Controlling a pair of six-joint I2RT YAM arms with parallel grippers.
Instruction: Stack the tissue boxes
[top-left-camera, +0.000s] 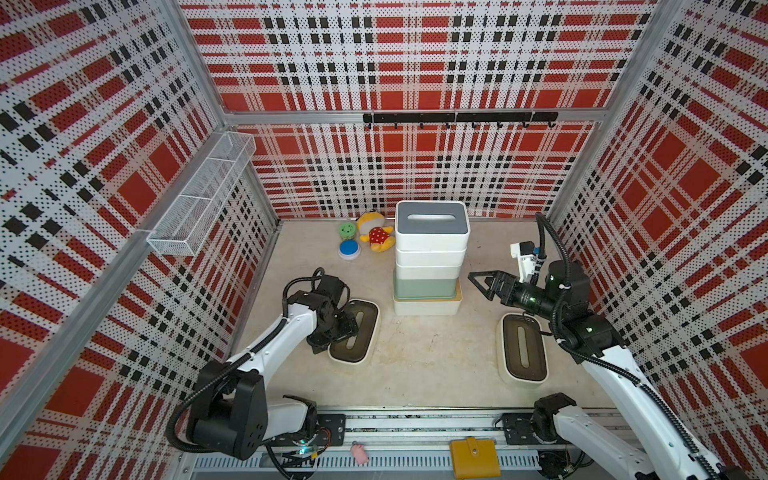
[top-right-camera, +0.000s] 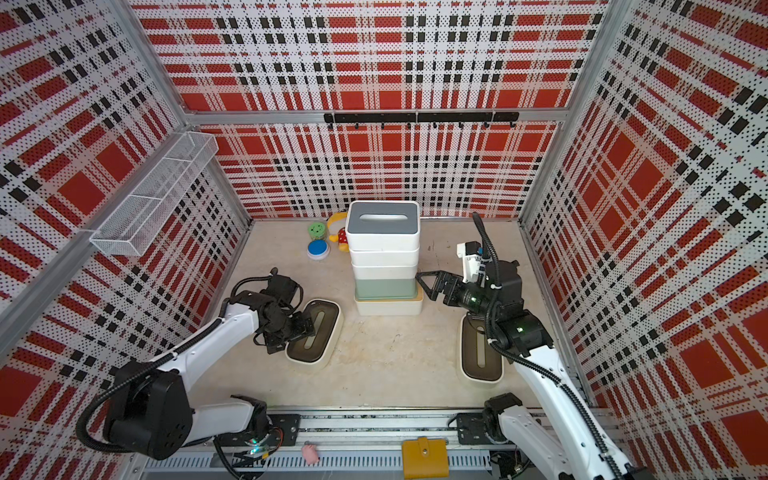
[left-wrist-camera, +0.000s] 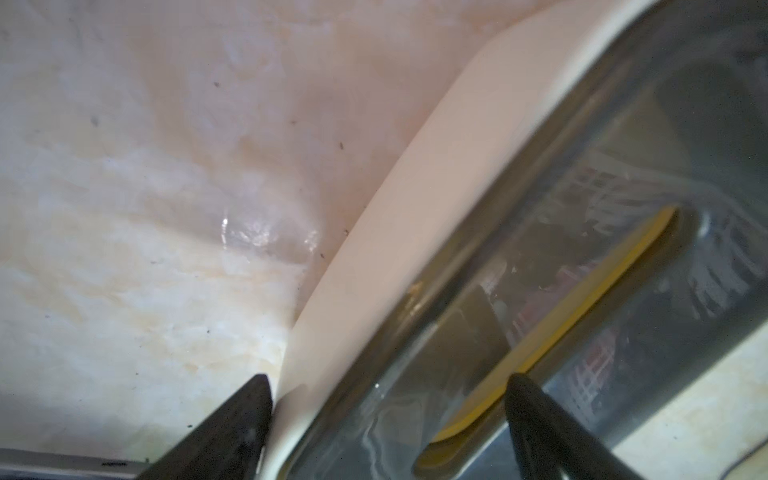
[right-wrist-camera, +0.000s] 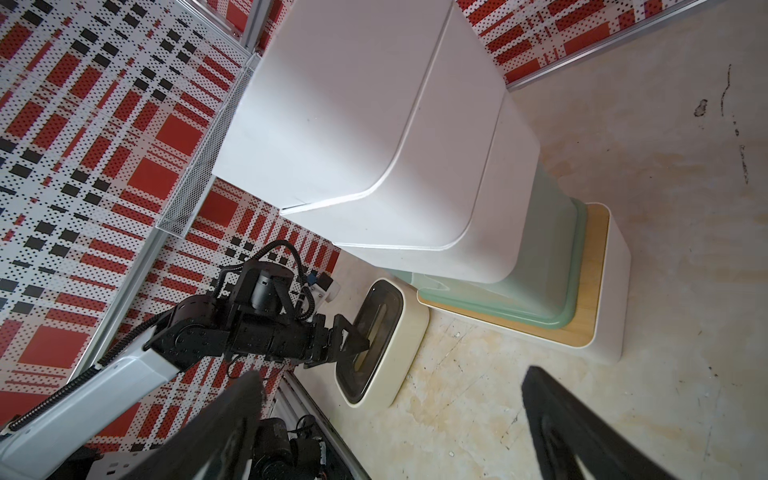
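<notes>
A stack of tissue boxes (top-left-camera: 430, 260) stands at the middle back: yellow-topped base, green, white ones, grey-lidded top. A brown-lidded box (top-left-camera: 364, 328) lies at left, with my left gripper over its edge, fingers astride the near side wall, one by the outside, the other over the lid's slot; whether it grips cannot be told. Another brown-lidded box (top-left-camera: 524, 349) lies at front right. My right gripper hangs open beside the stack, right of it, with nothing between its fingers.
Toys (top-left-camera: 372, 233) and a blue-lidded round container (top-left-camera: 349, 248) lie behind at left. A wire basket (top-left-camera: 192, 204) hangs on the left wall. The front middle of the table (top-left-camera: 432, 368) is clear.
</notes>
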